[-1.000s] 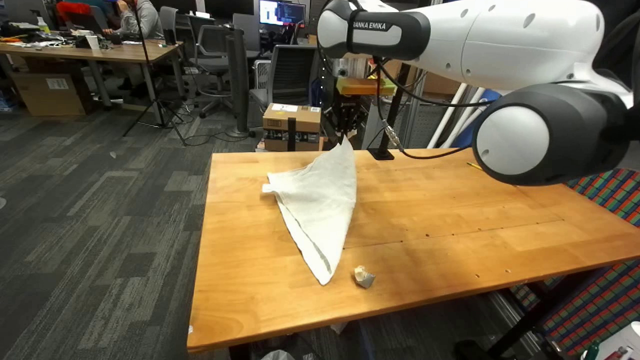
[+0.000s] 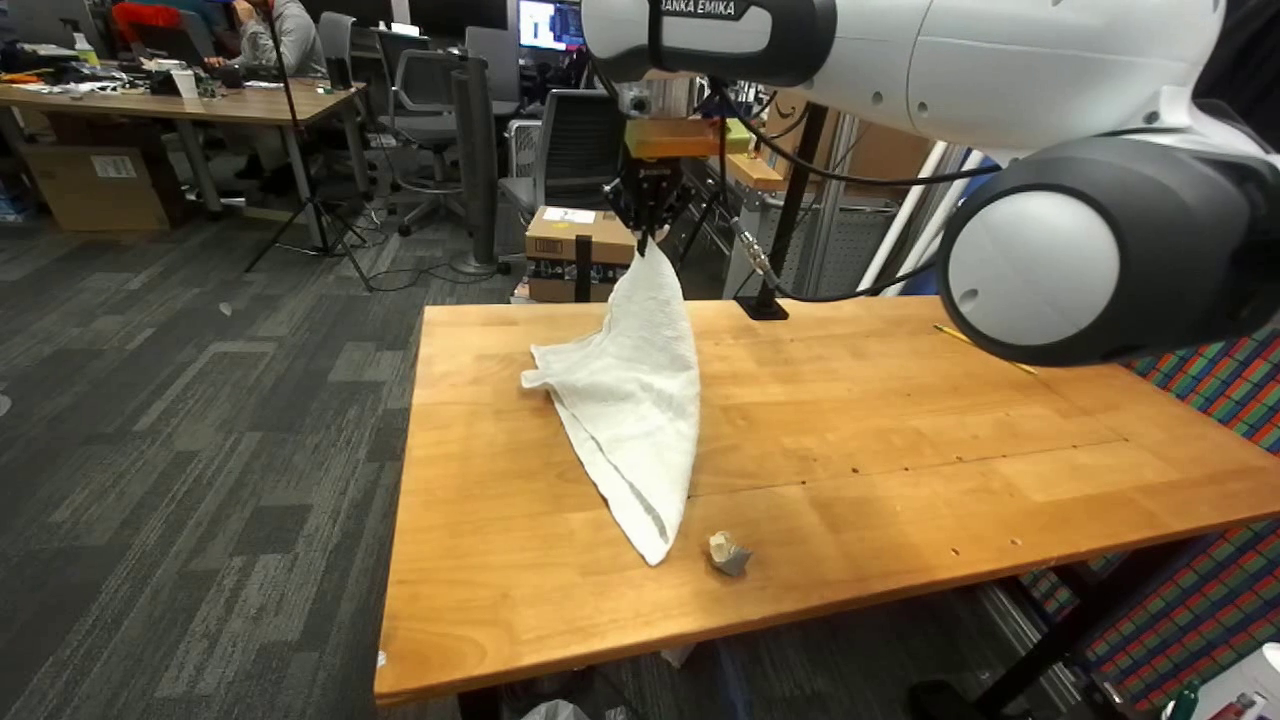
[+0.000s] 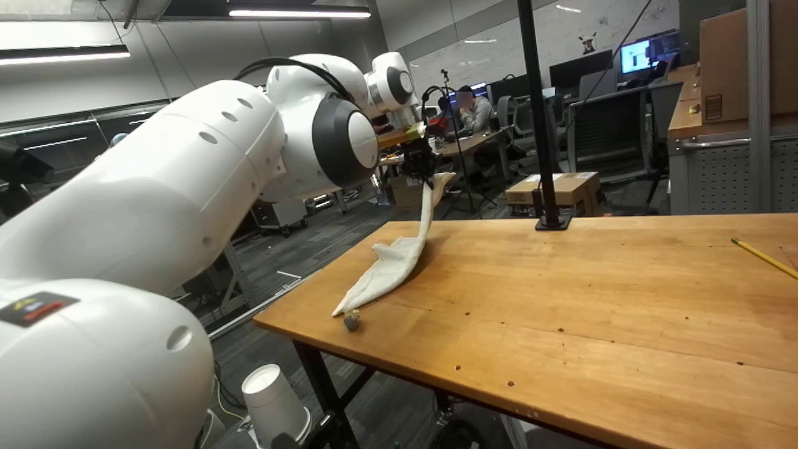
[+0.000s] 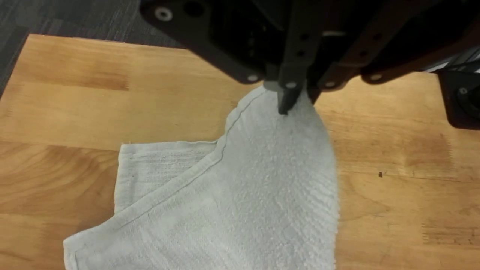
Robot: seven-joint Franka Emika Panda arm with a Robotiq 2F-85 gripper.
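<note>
A white cloth (image 2: 642,396) hangs by one corner from my gripper (image 2: 648,234), which is shut on it above the table's far left part. Its lower part rests folded on the wooden tabletop, with a long point reaching toward the near edge. In exterior view 2 the cloth (image 3: 396,265) rises as a narrow strip to the gripper (image 3: 427,182). In the wrist view the gripper pinches the top of the cloth (image 4: 270,180), and a second cloth layer shows flat beneath on the left. The pinched corner itself is partly hidden by the fingers.
A small crumpled lump (image 2: 727,553) lies just right of the cloth's near tip. A yellow pencil (image 3: 763,257) is on the far side of the table. A black post (image 3: 550,149) stands at the table's back edge. The tabletop's middle is clear.
My gripper has moved left and slightly up with the cloth's corner. The raised part of the cloth now stands steeper and narrower, while its near tip has barely shifted.
</note>
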